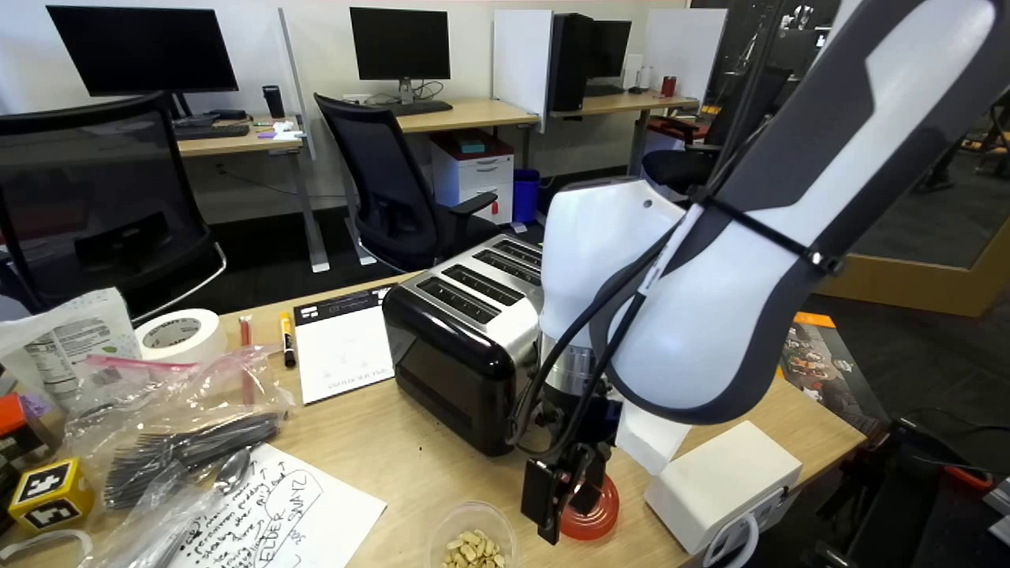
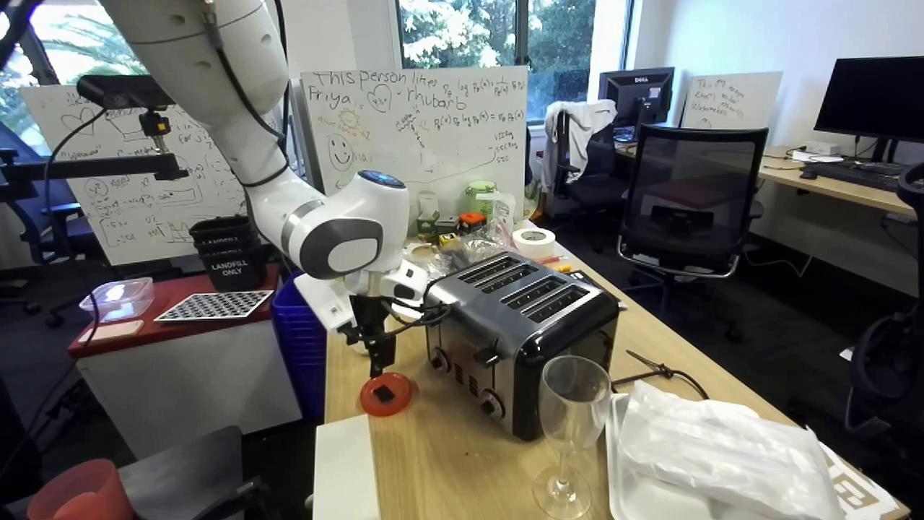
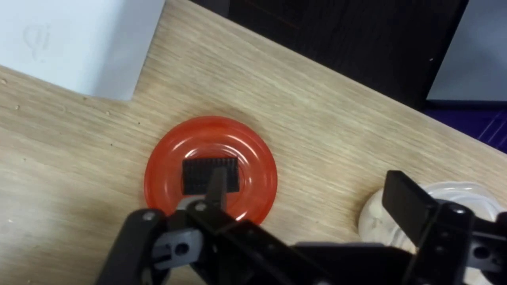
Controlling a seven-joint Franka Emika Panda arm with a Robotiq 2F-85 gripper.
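Observation:
A small black ribbed block (image 3: 199, 175) rests on a round red lid (image 3: 259, 175) on the table. In the wrist view my gripper has its fingers wide apart with nothing held. Its left finger overlaps the lid and block in that view, while the right one overlaps the clear cup (image 3: 463, 185). From exterior view 1, the gripper (image 1: 554, 502) hangs beside the lid (image 1: 592, 516) and hides the block. Exterior view 2 has the gripper (image 2: 381, 360) low, just behind the lid (image 2: 400, 403), with the block (image 2: 382, 394) on it.
A black and steel toaster (image 1: 454, 355) stands close to the arm. The clear cup (image 1: 473, 544) holds several pale nuts. A white box (image 1: 724, 483) sits near the table edge, and a wine glass (image 2: 572, 416) stands by the toaster. Bagged items (image 1: 180, 426) crowd the far end.

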